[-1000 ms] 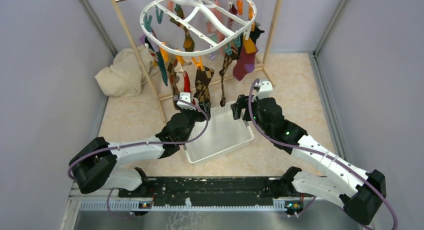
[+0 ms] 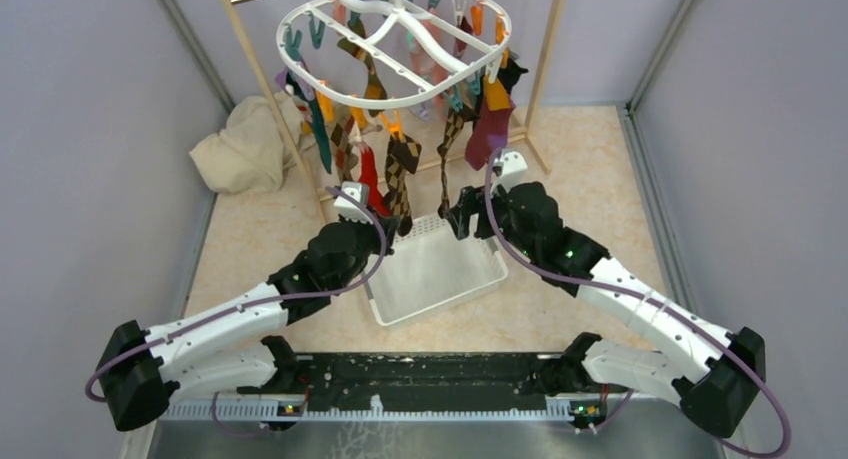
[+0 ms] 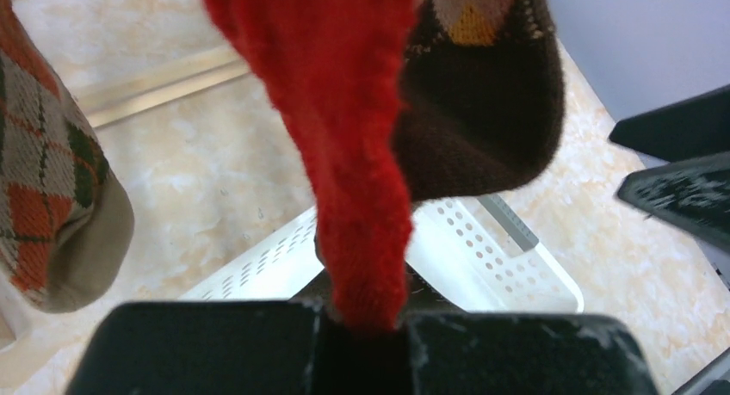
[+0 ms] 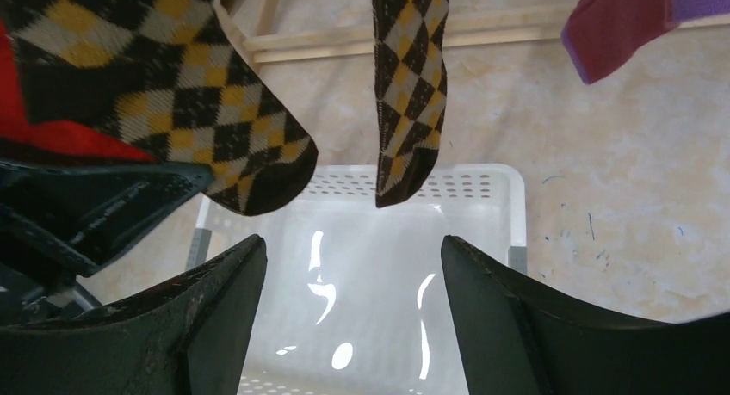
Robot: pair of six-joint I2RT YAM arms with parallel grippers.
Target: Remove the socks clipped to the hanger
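Socks hang from clips on the white hanger [image 2: 395, 101]. My left gripper is shut on the lower end of a red sock [image 3: 344, 137], which stretches upward from its fingers. A brown sock [image 3: 482, 111] hangs just behind it. My right gripper is part open with nothing between its fingers; before it hang a checked sock [image 4: 237, 145] and a narrower checked sock [image 4: 405, 111], over the white basket [image 4: 516, 206]. A burgundy sock [image 2: 485, 139] hangs farther right.
A wooden rack [image 2: 545, 39] stands behind the hanger, with a beige cloth bag [image 2: 240, 149] at the left. The floor right of the basket is clear.
My left gripper has moved left and toward the front, and more of the red sock shows stretched down. My right gripper has shifted slightly left.
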